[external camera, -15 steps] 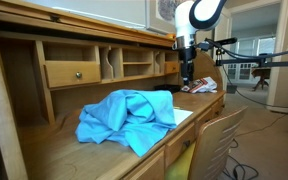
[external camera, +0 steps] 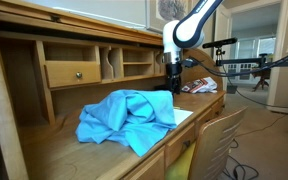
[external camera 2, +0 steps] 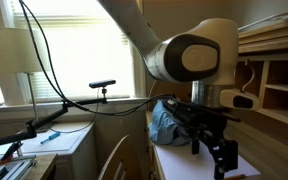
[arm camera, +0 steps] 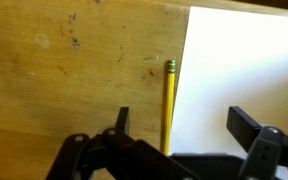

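Note:
In the wrist view a yellow pencil (arm camera: 170, 100) lies on the wooden desk, along the left edge of a white paper sheet (arm camera: 224, 75). My gripper is open above them, one finger to the pencil's left and the other over the paper. Nothing is held between the fingers. A crumpled light-blue cloth (external camera: 129, 120) rests on the desk nearer exterior view 1, with some paper showing beside it. From exterior view 2, the gripper (external camera 2: 210, 160) points down over the desktop, and part of the blue cloth (external camera 2: 165, 126) shows behind the arm.
Shelves and a small drawer (external camera: 74, 73) line the back of the desk. A patterned red-and-white item (external camera: 198, 86) sits at its far end. A chair (external camera: 214, 145) stands against the front. Bare desktop (external camera: 69, 155) shows around the cloth.
In exterior view 1 my arm and gripper have shifted left along the desk, toward the cloth, and slightly lower. The cloth has stayed in place.

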